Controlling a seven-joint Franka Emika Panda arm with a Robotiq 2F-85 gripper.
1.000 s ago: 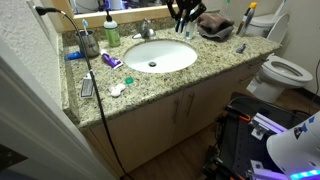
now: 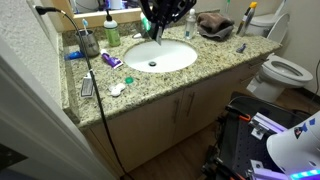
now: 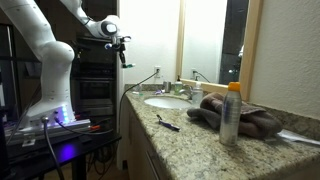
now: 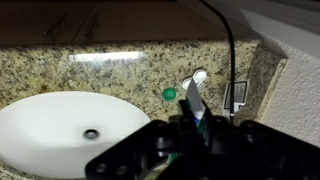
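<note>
My gripper (image 2: 156, 28) hangs high over the back of the sink (image 2: 160, 56), well clear of the counter. In the wrist view it is shut on a slim white-and-teal item (image 4: 195, 100), whose pale tip sticks out beyond the fingers; the rest is hidden by the dark gripper parts. Exterior view 2 shows the same gripper (image 3: 124, 55) raised near the cabinets, with a small teal bit below it. What the item is, I cannot tell.
Left of the sink lie a green cap (image 4: 169, 93), small white round pieces (image 4: 200, 75) and a purple item (image 2: 111, 61). A green soap bottle (image 2: 112, 33) stands behind. A brown towel (image 3: 240, 115) and a clear bottle (image 3: 231, 114) occupy the other end. A black cable crosses the left side.
In exterior view 1 the gripper has moved left, from behind the sink's right rear to above its back centre. The counter items look unmoved.
</note>
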